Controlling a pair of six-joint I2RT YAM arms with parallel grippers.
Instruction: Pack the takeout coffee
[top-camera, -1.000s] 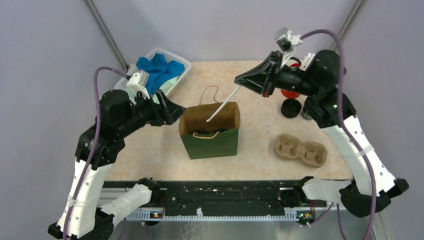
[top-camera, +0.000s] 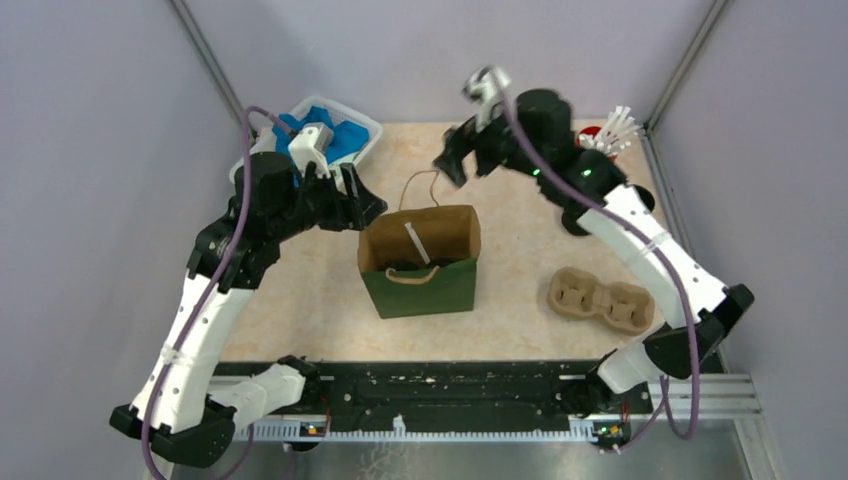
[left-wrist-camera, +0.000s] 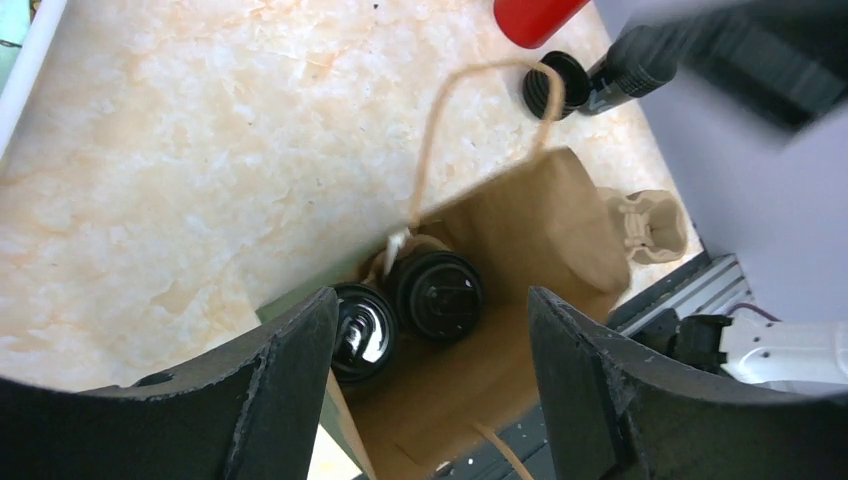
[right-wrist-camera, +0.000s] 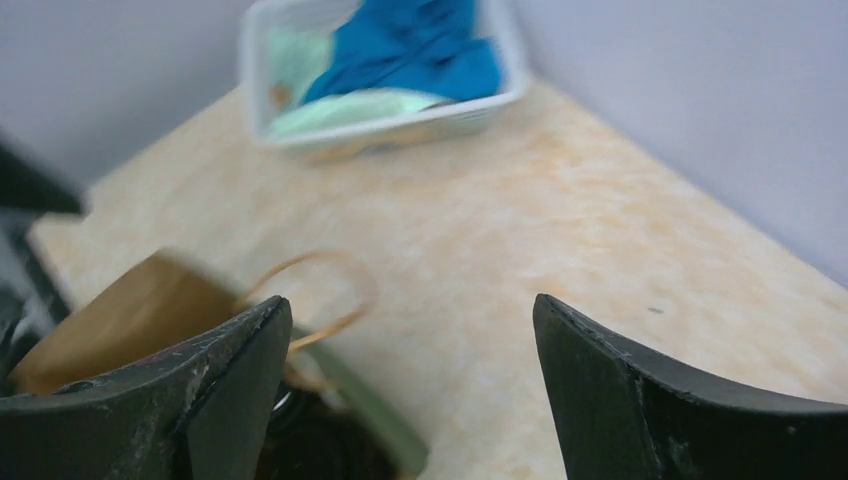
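Note:
A green-and-brown paper bag stands mid-table, two dark lidded cups inside and a white wrapped straw leaning in it. My left gripper hangs open just above the bag's left rim. My right gripper is open and blurred above the back right of the bag, nothing between its fingers.
A white basket with blue cloth sits back left. A red straw holder and dark lids stand back right. A cardboard cup carrier lies front right.
My right gripper brought the straw over the bag and let it go; the straw now rests inside and the gripper has moved down and back. My left gripper moved slightly right and up.

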